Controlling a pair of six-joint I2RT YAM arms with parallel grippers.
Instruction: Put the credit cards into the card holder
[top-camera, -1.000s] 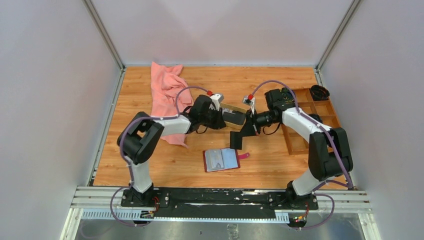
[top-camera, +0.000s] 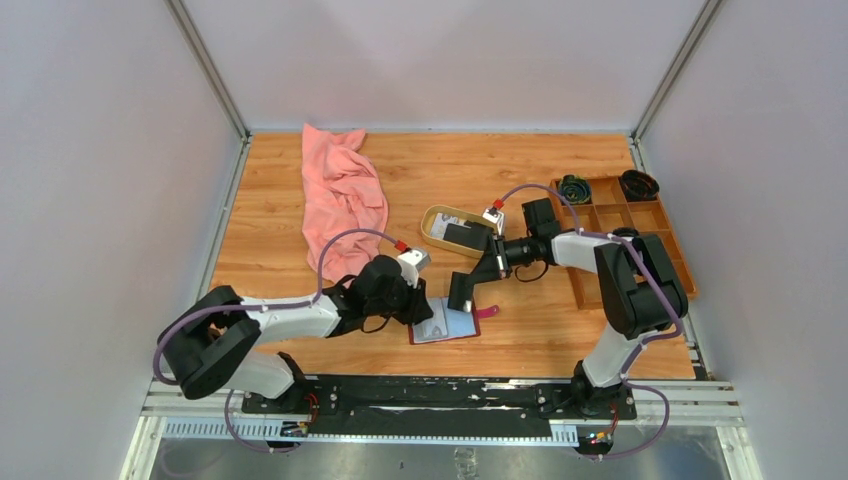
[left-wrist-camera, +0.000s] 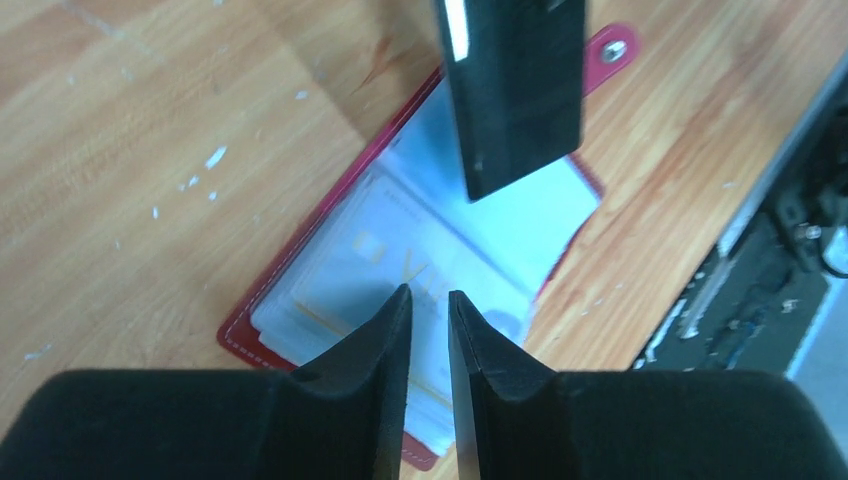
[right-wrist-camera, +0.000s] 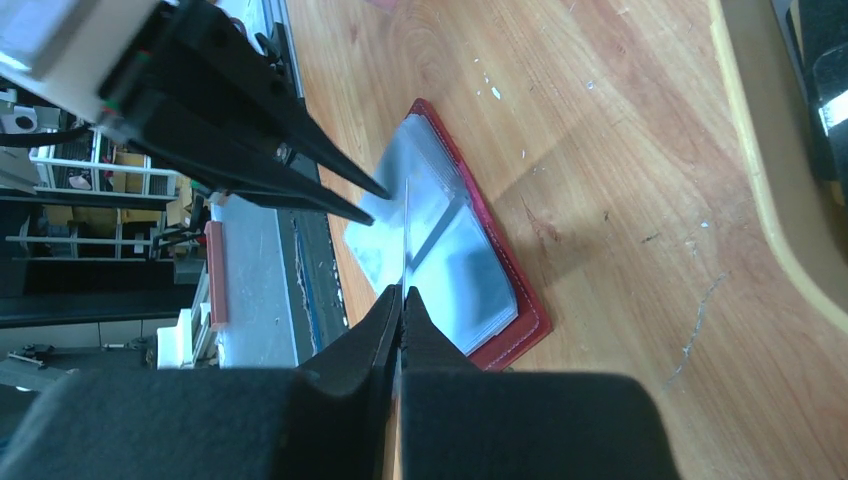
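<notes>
The open card holder (top-camera: 446, 325), dark red with clear pockets, lies on the table at the front middle. My right gripper is shut on a black card; in the right wrist view the card (right-wrist-camera: 406, 225) shows edge-on as a thin line rising from the fingertips. This card hangs above the holder's right half. My left gripper is part open, with a narrow empty gap between its fingers, over the holder's left pocket (left-wrist-camera: 400, 265). Whether its tips touch the plastic cannot be told. More cards (top-camera: 464, 235) lie in a tan tray.
The tan tray (top-camera: 432, 241) stands behind the holder. A pink cloth (top-camera: 340, 190) lies at the back left, and a wooden compartment box (top-camera: 618, 215) at the right. The holder's pink strap (top-camera: 488, 312) sticks out to its right. Bare table lies in between.
My left gripper has come from beside the tray down to the holder's left half. The right gripper has moved slightly forward and left, bringing the black card over the holder's right half.
</notes>
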